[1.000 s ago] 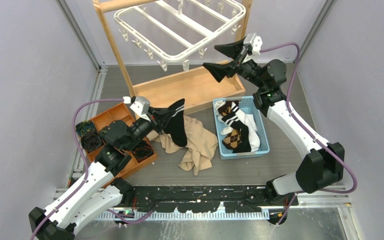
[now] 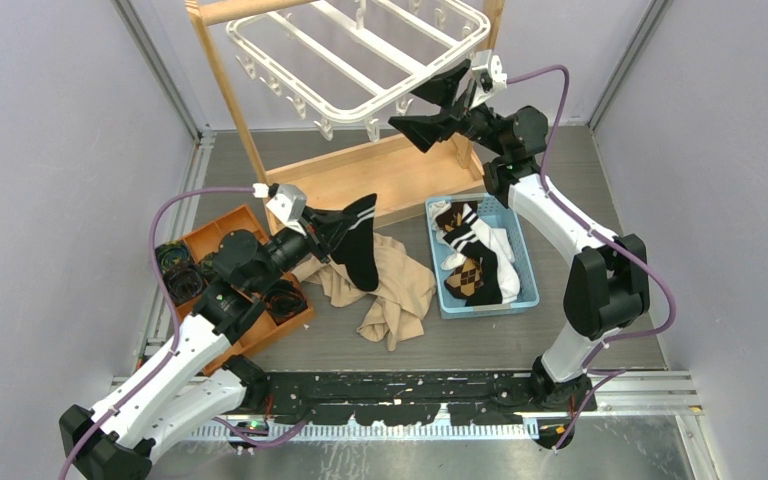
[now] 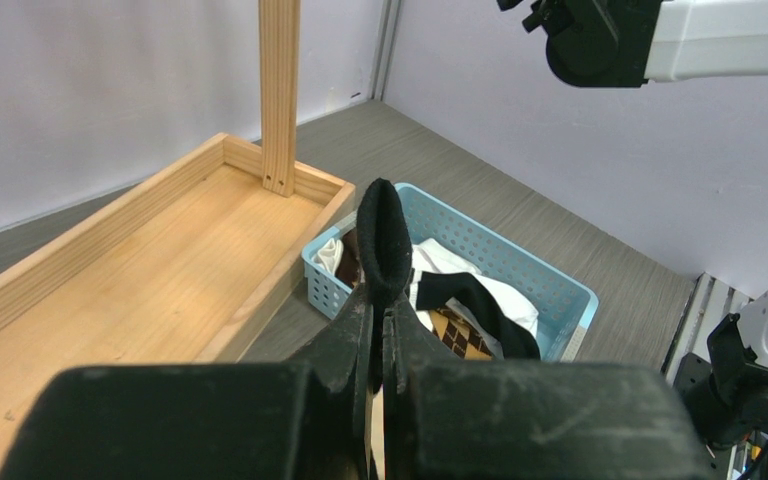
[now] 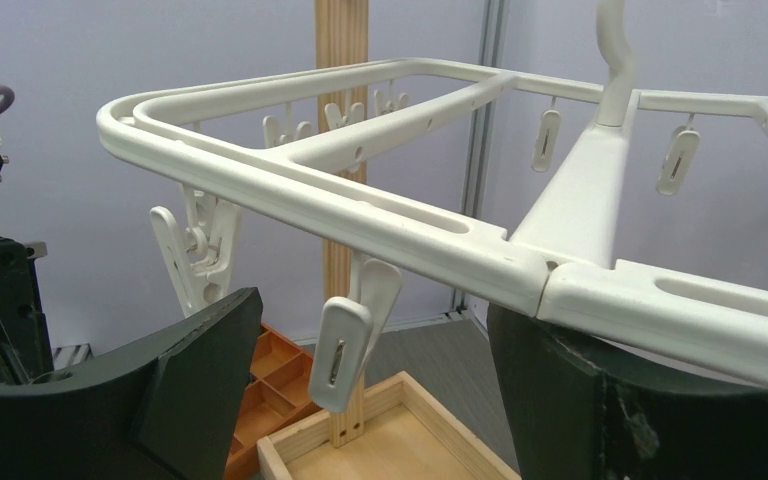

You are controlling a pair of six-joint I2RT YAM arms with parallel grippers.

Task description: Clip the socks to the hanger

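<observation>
A black sock with white stripes [image 2: 362,250] hangs from my left gripper [image 2: 344,222], which is shut on it. In the left wrist view part of the black sock [image 3: 384,235] sticks up between the fingertips. The white hanger [image 2: 370,40] is held by a wooden stand, and clips dangle around its rim. My right gripper is open near the hanger's near right corner. In the right wrist view one white clip [image 4: 341,350] hangs between its spread fingers, apparently not gripped. Another clip [image 4: 198,260] lies further left.
A blue basket [image 2: 532,290] with several socks stands on the right of the floor. Left of it lies a beige cloth [image 2: 400,290]. An orange divided box [image 2: 245,222] sits under the left arm. The stand's wooden base [image 2: 380,175] is empty.
My right gripper has moved left and back toward the hanger's clips, staying open. The left gripper and its sock have shifted slightly to the right.
</observation>
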